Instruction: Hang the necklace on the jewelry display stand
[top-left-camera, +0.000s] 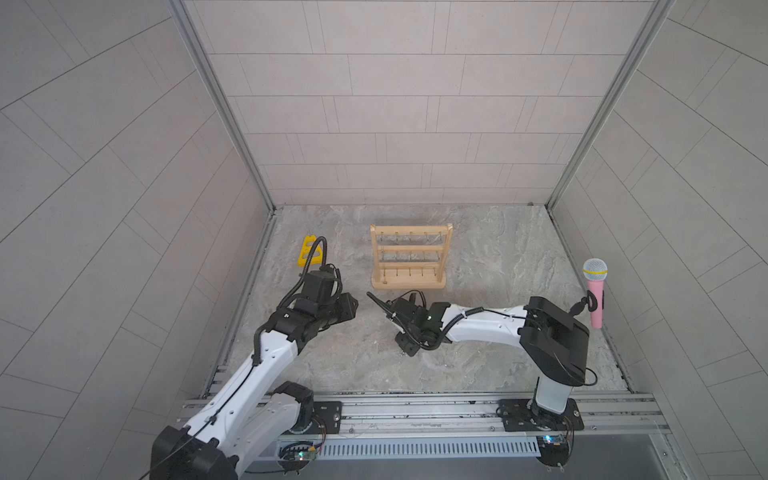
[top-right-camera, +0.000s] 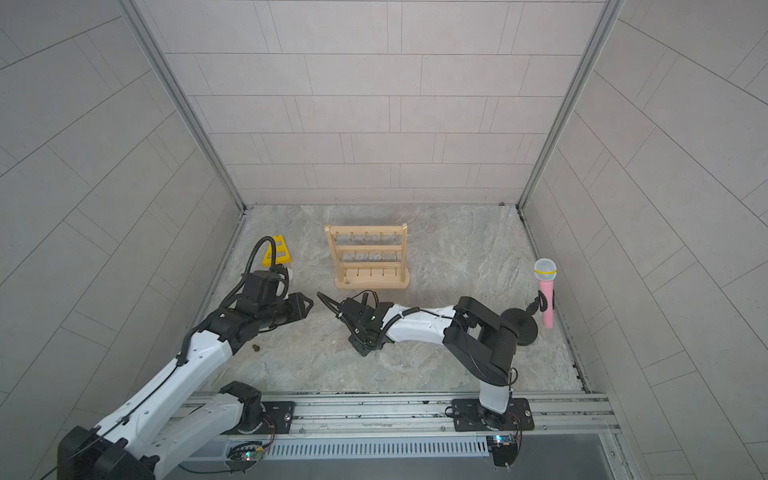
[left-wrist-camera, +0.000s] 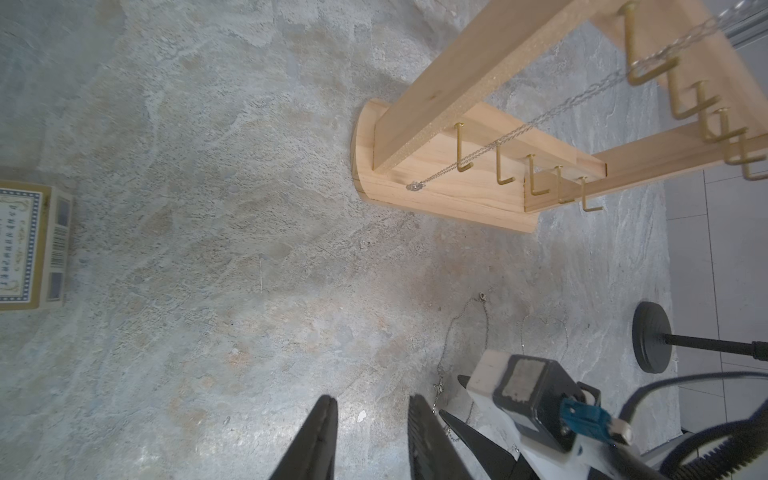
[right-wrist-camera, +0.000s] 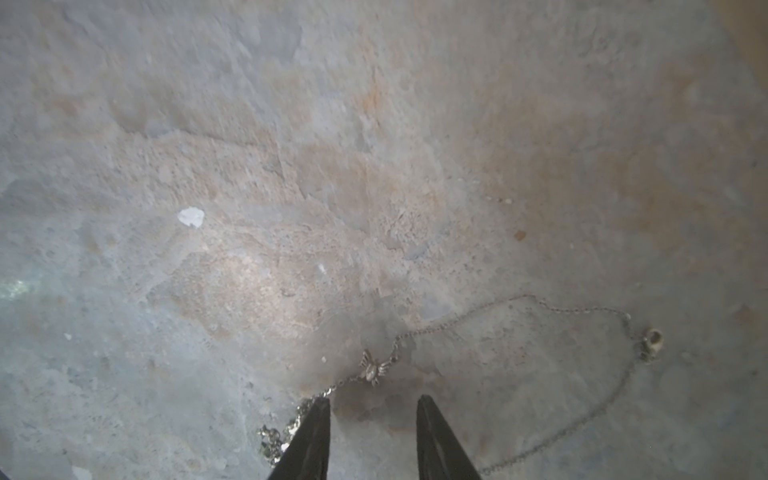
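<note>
The wooden display stand (top-left-camera: 410, 280) with brass hooks (left-wrist-camera: 500, 177) stands at the back middle; a silver chain (left-wrist-camera: 560, 108) runs from its upper hooks down toward the base. My left gripper is open above the floor, left of the stand's front, with nothing between its fingers. My right gripper is open, low in front of the stand. Below it lies a silver necklace (right-wrist-camera: 576, 312) with a small winged charm (right-wrist-camera: 370, 368), in a loop with a bunched part by the left finger.
A yellow object (top-left-camera: 308, 249) lies at the back left, and a separate card box (left-wrist-camera: 20, 244) nearer the front, in the left wrist view. A black stand base (top-right-camera: 520, 324) and a pink microphone (top-right-camera: 546, 304) are at the right. The floor beside the wooden stand is mostly clear.
</note>
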